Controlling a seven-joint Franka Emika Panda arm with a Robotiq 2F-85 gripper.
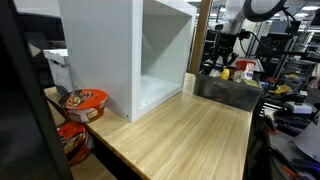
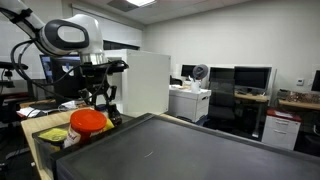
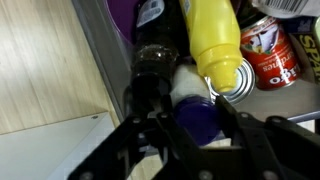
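In the wrist view, a white bottle with a purple cap sits between the dark fingers of my gripper, which looks shut on it. A yellow bottle and a dark bottle lie right beside it. All of these are in the grey bin, over which my arm reaches at the far end of the counter in exterior view 1. From that side the fingertips are too small to make out.
Cans, including a red one, crowd the bin. A white open-fronted cabinet stands on the wooden counter, whose middle is clear. Red bowls are stacked at the left. In exterior view 2, a red-orange round object rests in the bin.
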